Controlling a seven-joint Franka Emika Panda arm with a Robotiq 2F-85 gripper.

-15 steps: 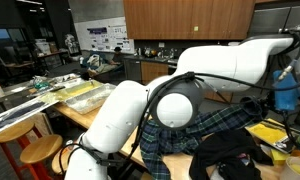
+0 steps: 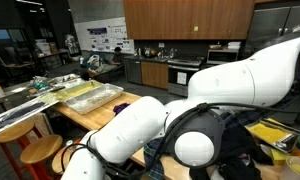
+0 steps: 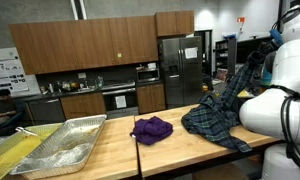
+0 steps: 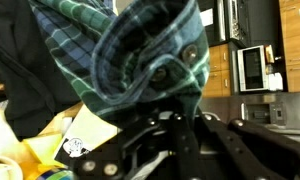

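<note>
A dark green-and-blue plaid cloth (image 3: 212, 122), apparently a shirt with buttons, hangs partly raised, its lower part spread on the table. My gripper (image 3: 256, 58) is above it at the right, shut on the cloth's upper end. In the wrist view, a bunched fold of the plaid cloth (image 4: 155, 60) fills the middle and covers the fingertips. Exterior view 1 shows only a patch of the plaid cloth (image 2: 162, 158) below the arm; the gripper is out of that view.
A purple cloth (image 3: 153, 130) lies on the wooden table (image 3: 115, 150). Large shallow trays (image 3: 65, 148) stand at the left. Black fabric (image 2: 230, 155) and yellow items (image 2: 268, 132) crowd the right side. Bare tabletop shows around the purple cloth.
The arm has risen and shifted right, carrying the gripper out of exterior view 1. Much of the plaid cloth that showed behind the arm is now lifted or hidden.
</note>
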